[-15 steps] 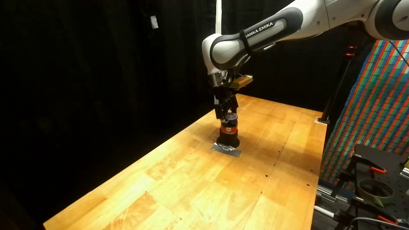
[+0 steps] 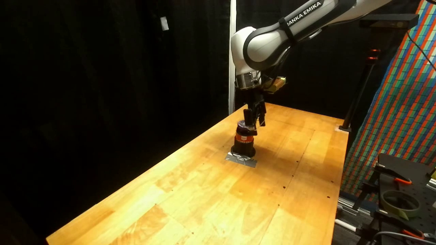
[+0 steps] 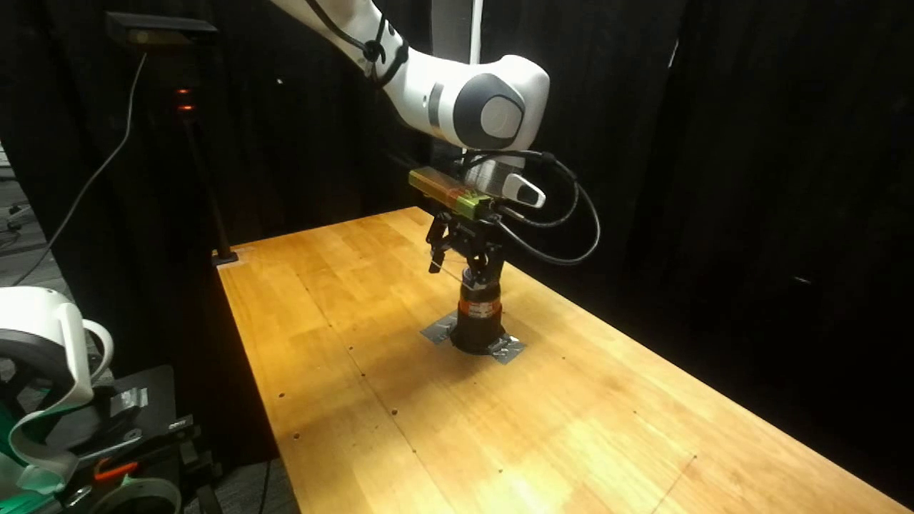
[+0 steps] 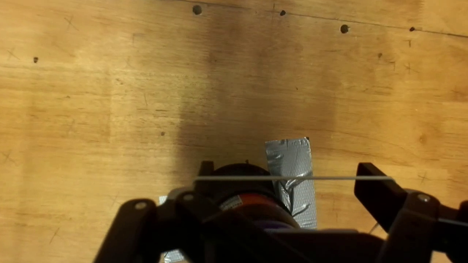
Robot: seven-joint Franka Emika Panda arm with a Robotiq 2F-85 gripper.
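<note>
A black jar (image 2: 244,143) with an orange label band stands upright on the table, its wide base held down by silver tape (image 4: 291,179). My gripper is at the jar's top, its fingers spread wide. One of its fingers (image 3: 488,263) overlaps the jar's top in both exterior views; contact is unclear. The other finger (image 4: 377,193) is out to one side over bare table. A thin pale band (image 4: 333,178) stretches straight between the fingertips. In the wrist view the gripper hides much of the jar's top.
The wooden table (image 2: 196,196) is otherwise clear around the jar. A dark post (image 2: 359,94) rises at its far corner. Off the table's edge is a black shelf (image 2: 413,175) with clamps and a tape roll (image 2: 399,202).
In exterior view 1 the arm and gripper have shifted to the right. The fingers were astride the jar's top; now one overlaps it and the other is beyond its side. The jar has stayed put.
</note>
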